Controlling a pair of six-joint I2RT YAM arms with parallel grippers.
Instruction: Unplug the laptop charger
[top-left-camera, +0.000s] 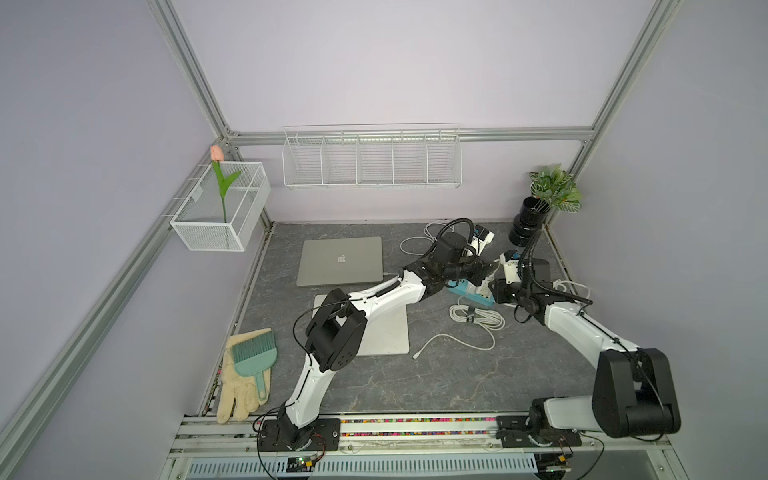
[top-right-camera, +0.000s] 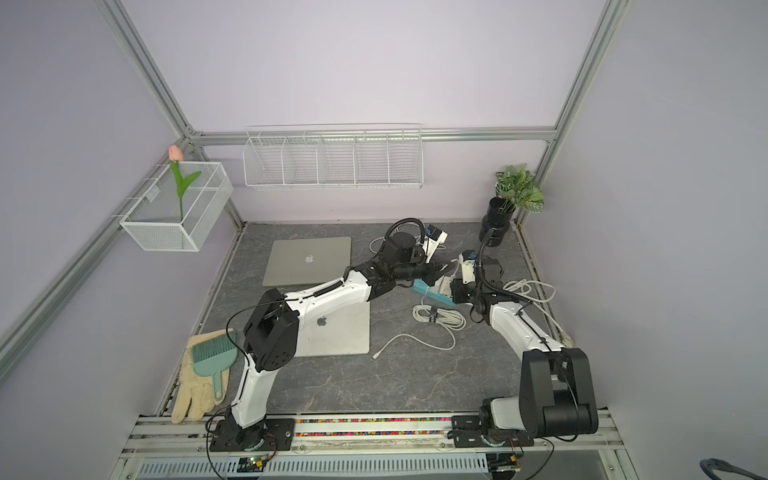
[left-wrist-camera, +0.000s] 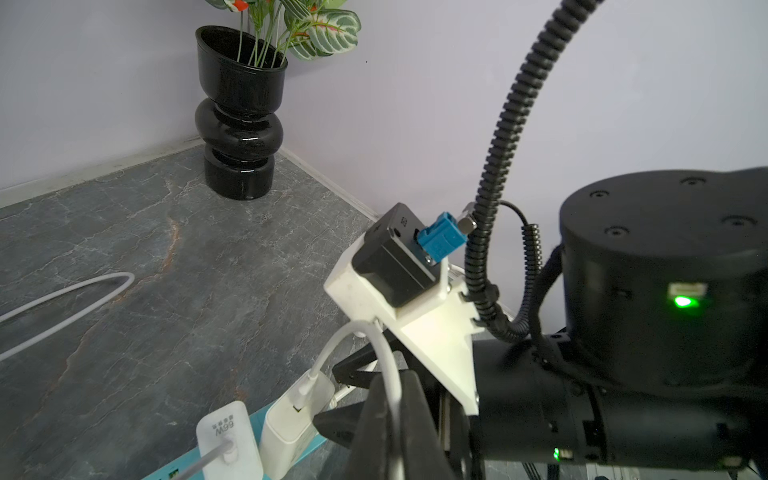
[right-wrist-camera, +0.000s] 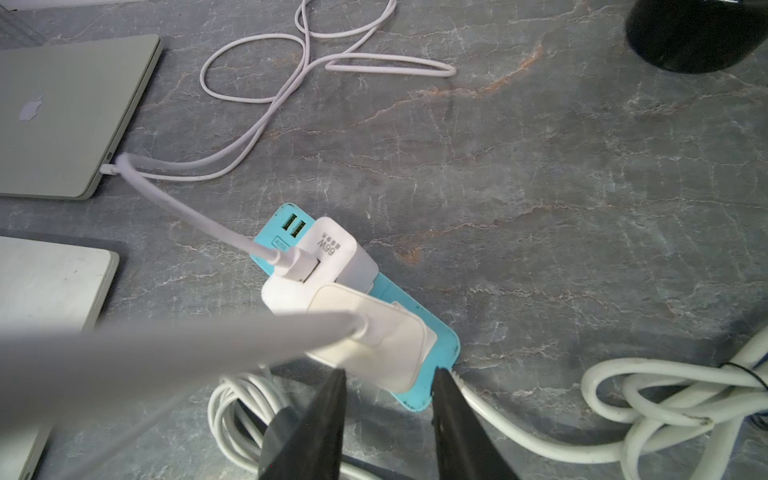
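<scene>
A teal power strip (right-wrist-camera: 443, 345) carries two white chargers, one marked 66W (right-wrist-camera: 336, 246), the other (right-wrist-camera: 388, 348) beside it, each with a white cable attached. My left gripper is shut over the strip, a white cable running across its fingers; whether it grips it I cannot tell. My right gripper stands part open at the near end of the strip, just below the nearer charger, with nothing clearly between its fingers.
A closed grey laptop (top-left-camera: 340, 260) with a cable plugged in lies at back left, a silver laptop (top-right-camera: 336, 336) in front. A black vase (left-wrist-camera: 240, 128) stands at back right. Coiled cables (right-wrist-camera: 664, 400) lie around the strip.
</scene>
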